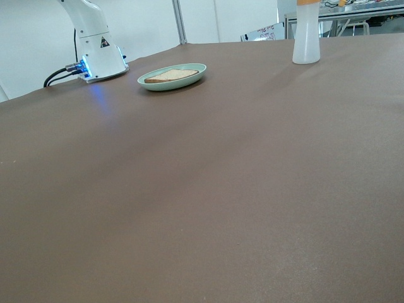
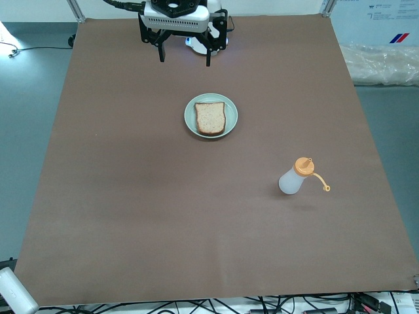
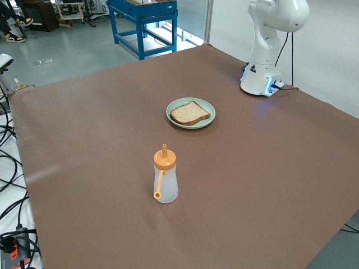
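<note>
In the camera left view my gripper point(image 2: 184, 55) hangs at the top middle, above the far edge of the table, its two black fingers apart with nothing seen between them. A slice of bread point(image 2: 210, 118) lies on a pale green plate point(image 2: 191, 123) in the middle of the table point(image 2: 131, 196). A squeeze bottle point(image 2: 291, 180) with an orange cap stands upright to the right of the plate and nearer the front. The camera right view shows the bottle point(image 3: 166, 183), the plate and the white arm; the gripper is out of sight there.
The arm's base point(image 3: 260, 79) stands at the table's far edge with cables behind it. Cables run along the front edge beside a white cylinder point(image 2: 14, 289). Much of the brown table is bare, with free room around the plate and bottle.
</note>
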